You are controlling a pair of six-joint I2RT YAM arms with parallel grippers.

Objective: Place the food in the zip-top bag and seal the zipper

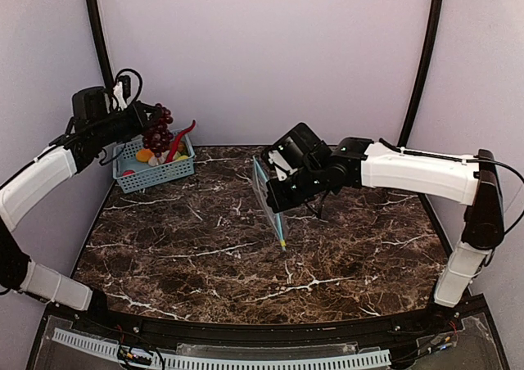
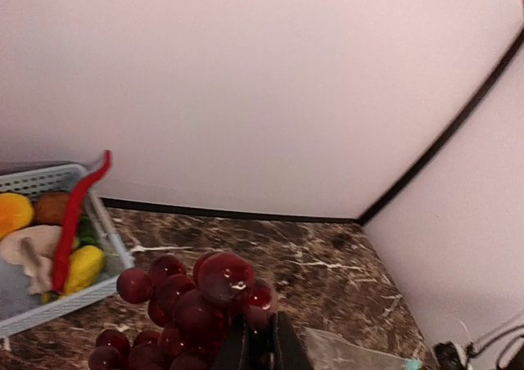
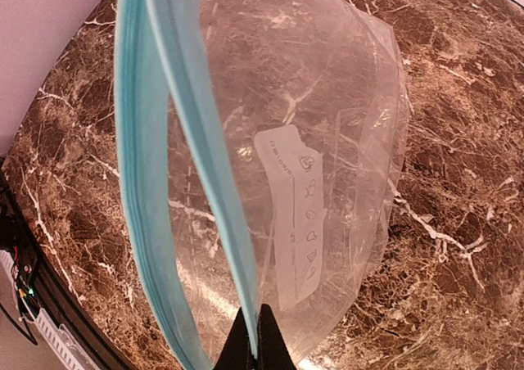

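A bunch of red grapes (image 1: 160,128) (image 2: 196,313) hangs from my left gripper (image 1: 147,112), which is shut on it, raised above the food basket. My right gripper (image 1: 274,198) is shut on the zip top bag (image 1: 270,214) (image 3: 286,206) at its light-blue zipper edge (image 3: 205,141), holding it up over the marble table. The bag's two zipper strips stand apart in the right wrist view, with a clear body and a white printed label.
A light-blue basket (image 1: 155,173) (image 2: 49,309) at the back left holds a red pepper (image 1: 180,137) and several other food items. The marble table (image 1: 188,247) is clear in front and to the left of the bag.
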